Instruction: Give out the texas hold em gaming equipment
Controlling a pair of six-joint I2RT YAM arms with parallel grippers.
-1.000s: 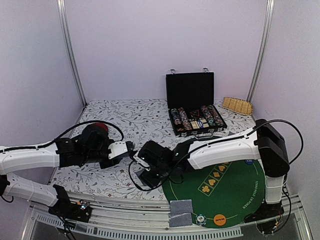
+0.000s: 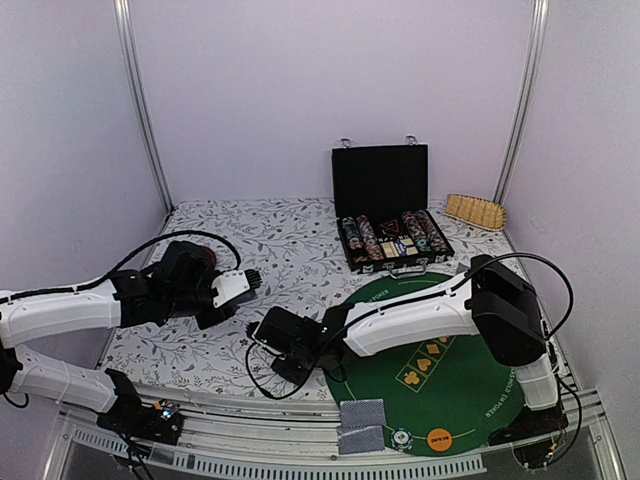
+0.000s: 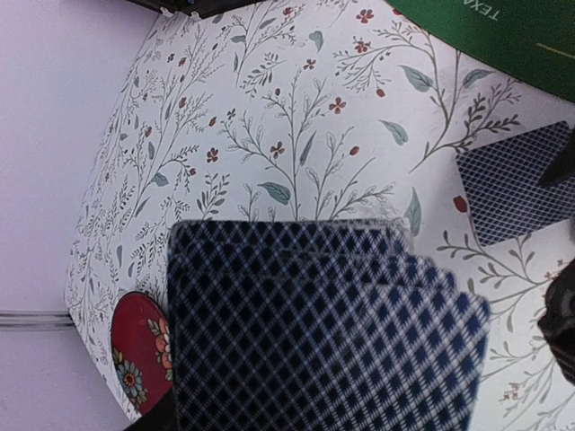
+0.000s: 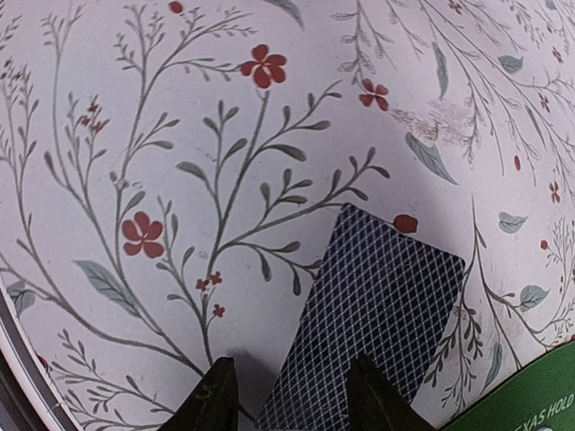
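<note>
My left gripper (image 2: 246,284) is shut on a fanned stack of blue-patterned cards (image 3: 323,350), which fills the lower middle of the left wrist view and hides most of the fingers. One blue-backed card (image 4: 382,305) lies flat on the floral cloth beside the green mat. Over its near end stands my right gripper, fingers apart, with no card visibly gripped. From above, the right arm hides that card. Two more cards (image 2: 361,425) lie at the mat's front left, and part of another card (image 2: 462,268) shows at its far edge.
An open black case (image 2: 395,225) of chips stands at the back, a woven basket (image 2: 475,211) to its right. The green mat (image 2: 470,385) fills the right front under my right arm. A red floral round object (image 3: 141,350) sits at the left. Cloth behind the arms is clear except for the chip case and basket.
My right gripper has shifted left and its forearm has come forward. The left gripper, still with the stack, has drawn slightly left.
</note>
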